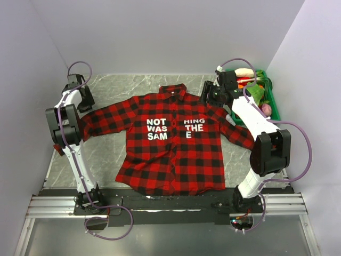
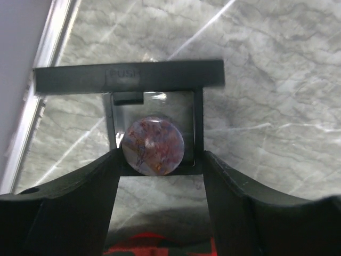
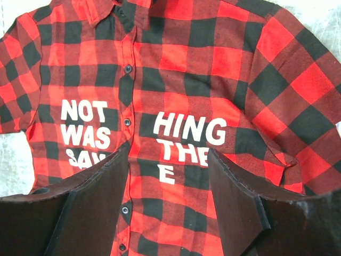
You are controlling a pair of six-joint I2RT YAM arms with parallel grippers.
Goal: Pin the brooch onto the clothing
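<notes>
A red-and-black plaid shirt [image 1: 173, 160] [image 3: 181, 85] lies spread on the table, white letters on its chest. At the top left, my left gripper [image 1: 84, 101] is open, its fingertips either side of a round brooch [image 2: 153, 145] in a small dark-framed clear holder marked PUSH [image 2: 128, 74], on the marble. In the top view the holder is mostly hidden under the gripper. My right gripper [image 1: 210, 92] hangs open over the shirt's upper right, nothing between its fingers.
A green basket [image 1: 270, 95] of vegetables stands at the back right. Walls bound the table [image 1: 117, 86] at the back and sides; the left edge is close to the holder. Bare marble shows behind the shirt.
</notes>
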